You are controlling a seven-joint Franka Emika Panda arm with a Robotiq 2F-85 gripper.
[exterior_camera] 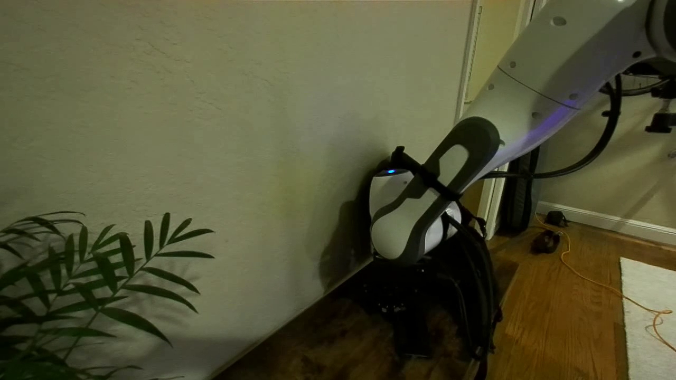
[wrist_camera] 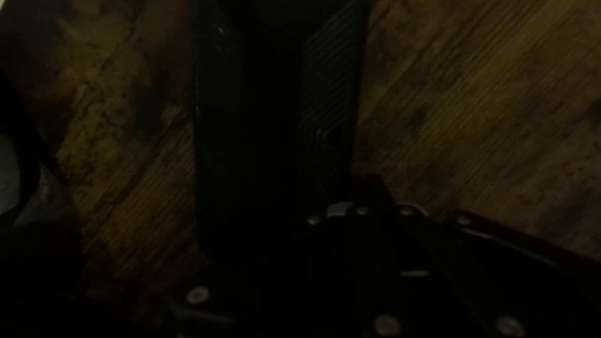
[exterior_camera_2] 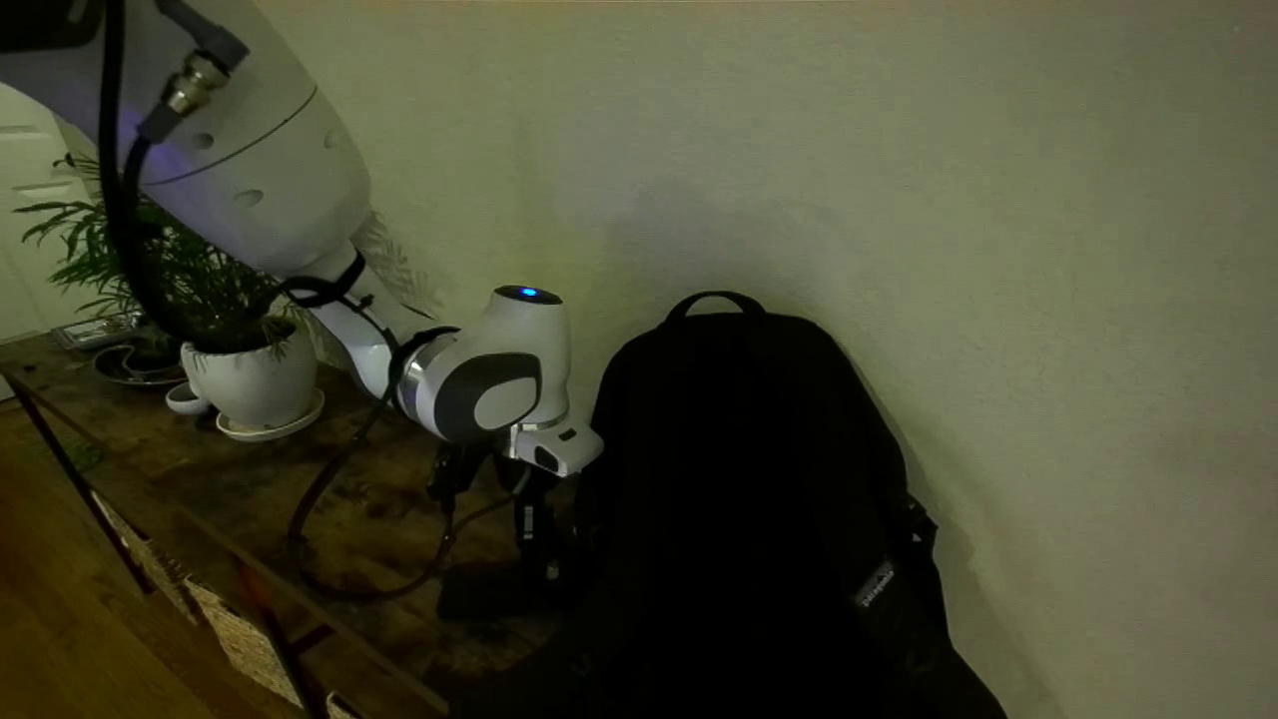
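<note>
A flat black object [wrist_camera: 332, 84] with ridged panels, much like a phone case, lies on the wooden tabletop [wrist_camera: 479, 101] in the wrist view. Its dark shape [exterior_camera: 412, 339] also shows below the hand in exterior view 1. My gripper is at its lower right end, pointing down; its dark fingers appear shut, with nothing visible between them. Whether they touch the object is too dark to tell. In exterior view 2 the gripper [exterior_camera_2: 535, 533] is low over the table, close beside a large black backpack [exterior_camera_2: 767, 479].
The backpack leans against the wall [exterior_camera_2: 1054, 300], right of the hand in exterior view 2. A white pot [exterior_camera_2: 258, 383] with a leafy plant stands farther along the table. A loose cable [exterior_camera_2: 359, 593] loops from the arm. Bare tabletop lies between pot and hand.
</note>
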